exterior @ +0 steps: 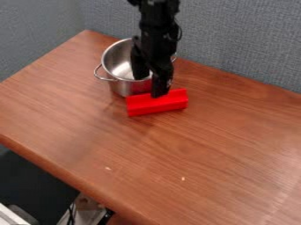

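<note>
My black gripper (150,81) hangs over the front rim of a steel pot (118,66) with wire handles, its lower finger reaching down just behind a red block (157,103). The block lies on the wooden table in front of the pot. The gripper is open; whether its tips touch the block or pot is unclear, as the dark body hides part of the pot.
The wooden table (200,167) is clear to the right and front. A grey fabric wall (247,44) runs behind it. Cables and hardware sit below the table's near-left edge.
</note>
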